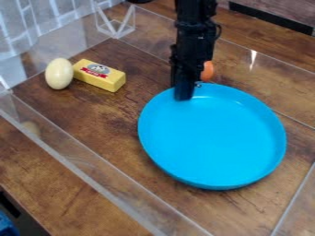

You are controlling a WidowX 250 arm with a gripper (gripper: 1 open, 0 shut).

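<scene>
My gripper (187,88) reaches down from the top centre, black, its tip at the back rim of a large blue plate (212,140). It looks shut, though whether the rim is between its fingers cannot be seen. An orange round object (207,70) sits just behind the gripper, partly hidden by it.
A yellow box (99,76) and a white egg-shaped object (59,73) lie at the left. Clear walls edge the wooden surface at left and top left. Bare wood shows at the lower left and upper right.
</scene>
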